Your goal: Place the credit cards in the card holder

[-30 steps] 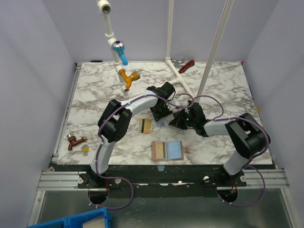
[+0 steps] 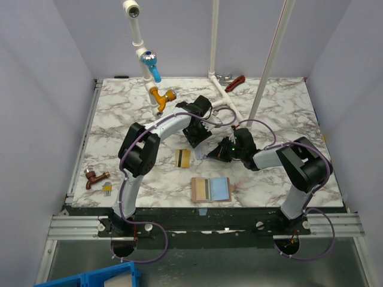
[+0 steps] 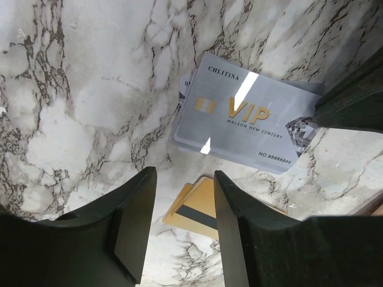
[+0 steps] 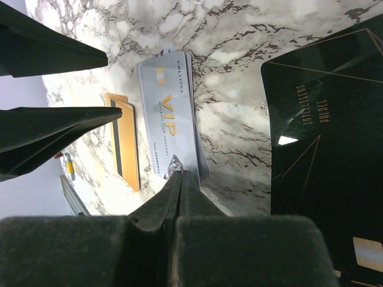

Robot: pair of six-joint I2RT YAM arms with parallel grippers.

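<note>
A stack of silver VIP cards lies flat on the marble table. My right gripper is shut at the stack's edge, with nothing visible held between its fingers. My left gripper hovers over the table just beside the silver cards, its two fingertips apart in its own view; I cannot make out anything between them. Gold cards lie next to the silver stack. The card holder, with gold and blue slots, lies at the table's front middle.
White pipes with taps stand at the back. A bronze tap lies at the left. A red-handled tool lies at the back. The table's front right is clear.
My left arm has pulled back up and to the left from the silver cards. My right arm has shifted slightly left.
</note>
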